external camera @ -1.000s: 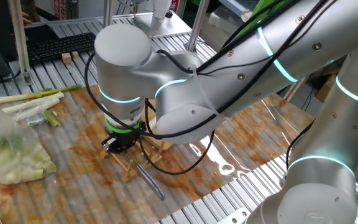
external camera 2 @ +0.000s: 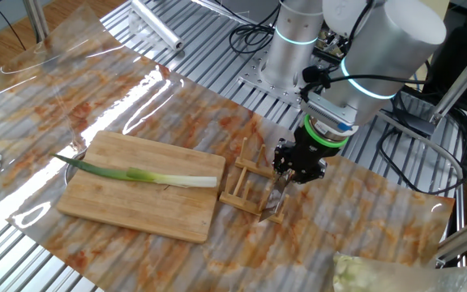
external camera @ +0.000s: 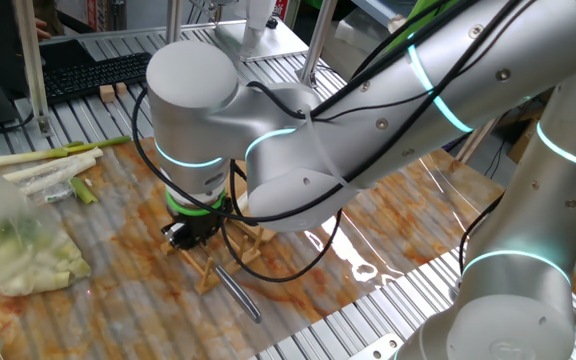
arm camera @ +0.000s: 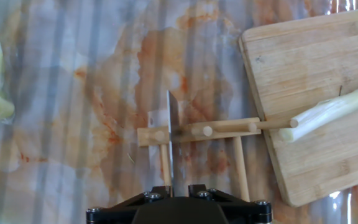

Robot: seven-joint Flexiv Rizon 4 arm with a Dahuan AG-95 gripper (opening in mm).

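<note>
A knife with a shiny metal blade (external camera 2: 274,201) extends from my gripper, which is shut on its handle end; the grip itself is mostly hidden by the black gripper body. In the wrist view the knife's blade (arm camera: 171,134) appears nearly edge-on, passing over the bar of a small wooden rack (arm camera: 219,128). Seen from exterior view 2, the blade slants down across the right part of the wooden rack (external camera 2: 235,199). Exterior view 1 shows the knife (external camera: 238,295) pointing toward the table's front. Whether the blade touches the rack cannot be told.
A wooden cutting board (external camera 2: 112,207) bearing a leek (external camera 2: 177,180) lies beside the rack. A clear bag of cut vegetables (external camera: 28,250) rests at the left in exterior view 1, with leek pieces (external camera: 63,165) behind it. The marbled sheet in front of the rack is clear.
My gripper and the knife have shifted slightly left together in exterior view 1. The rack and the vegetables look unmoved.
</note>
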